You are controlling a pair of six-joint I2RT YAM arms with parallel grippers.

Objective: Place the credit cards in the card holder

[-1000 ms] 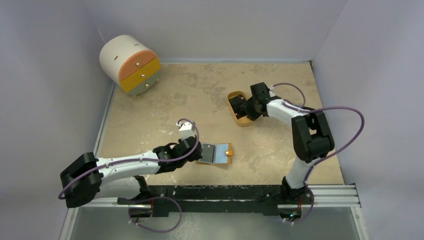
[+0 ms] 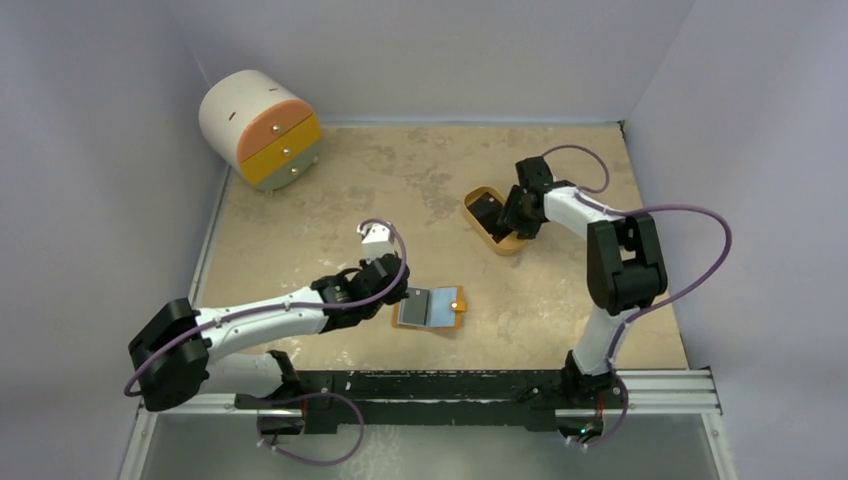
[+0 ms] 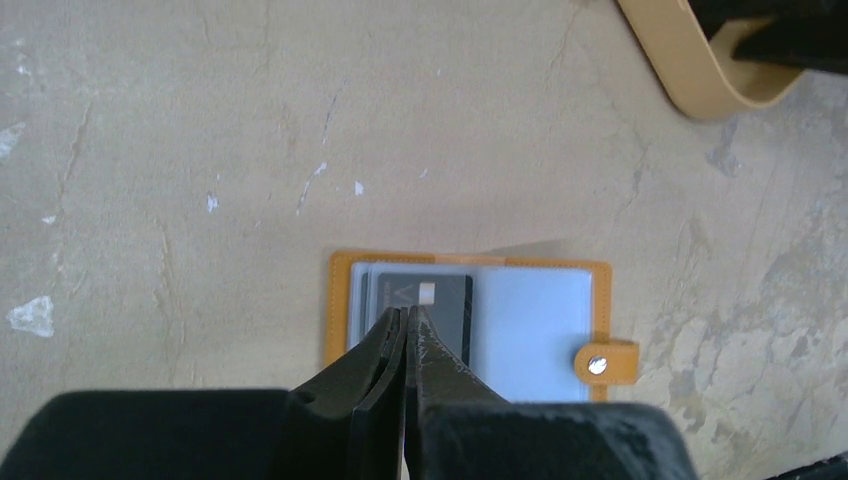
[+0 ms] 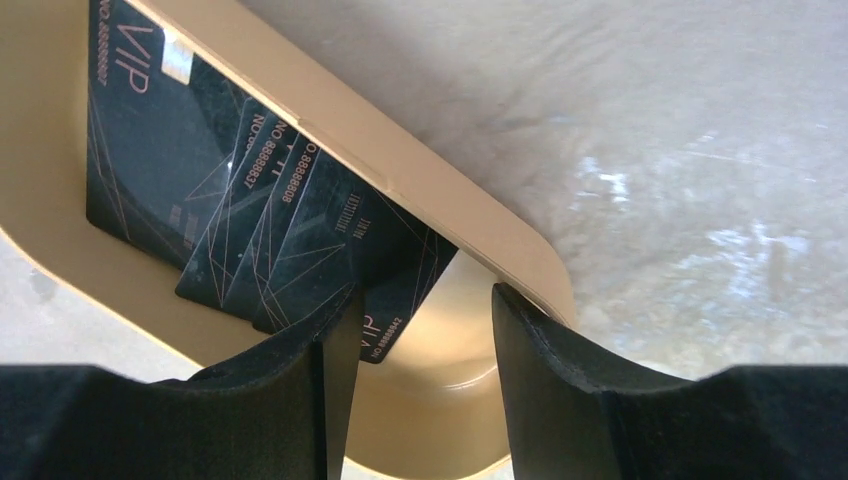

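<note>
The orange-edged card holder point(image 2: 430, 307) lies open on the table, a dark card point(image 3: 440, 310) showing in its left side and its right pocket point(image 3: 532, 330) pale. My left gripper is over the holder's left part, its fingertips pressed together with nothing visible between them. Several black cards point(image 4: 335, 240) overlap inside a tan oval tray point(image 4: 440, 205). Over the tray's near end my right gripper is partly open; one finger point(image 4: 342, 330) is by the lowest card's corner, the other point(image 4: 520, 330) overlaps the tray wall. No card is held.
A drum-shaped cabinet point(image 2: 260, 130) with coloured drawers stands at the back left. Between tray and holder the table point(image 2: 420, 235) is bare. Walls close off the back and both sides.
The tray has shifted slightly right and toward the front. My right gripper has moved right; my left gripper has moved slightly right.
</note>
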